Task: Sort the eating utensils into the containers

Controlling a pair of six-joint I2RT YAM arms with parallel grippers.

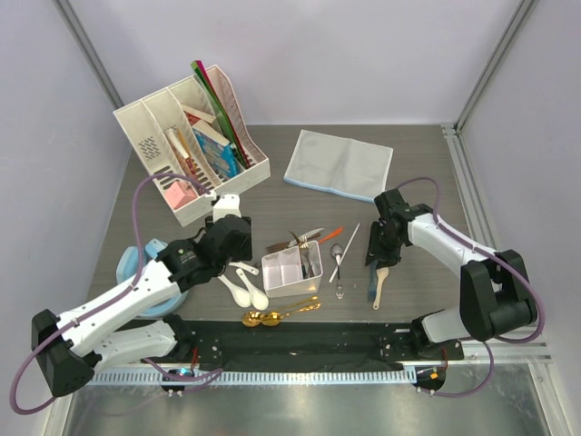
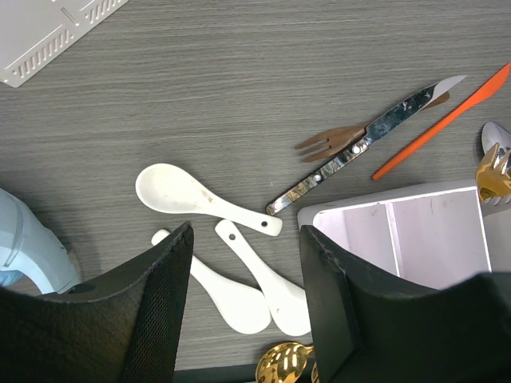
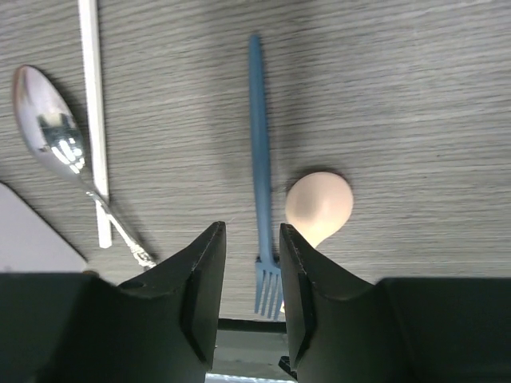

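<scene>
My left gripper hangs open over white ceramic spoons (image 2: 200, 191), left of the divided white container (image 1: 291, 269), which has cutlery along its right side. Around it lie a wooden fork (image 2: 335, 139), a steak knife (image 2: 363, 140), an orange knife (image 2: 447, 120) and gold utensils (image 1: 272, 318). My right gripper is open above a blue fork (image 3: 259, 159), which lies beside a pale wooden spoon (image 3: 318, 205). A metal spoon (image 3: 49, 126) and a white stick (image 3: 89, 56) lie to the left.
A large slotted organizer (image 1: 143, 132) with boxes stands back left. Blue dishes (image 2: 32, 247) sit at front left. A folded pale cloth (image 1: 338, 162) lies at the back; bare table is free between it and the utensils.
</scene>
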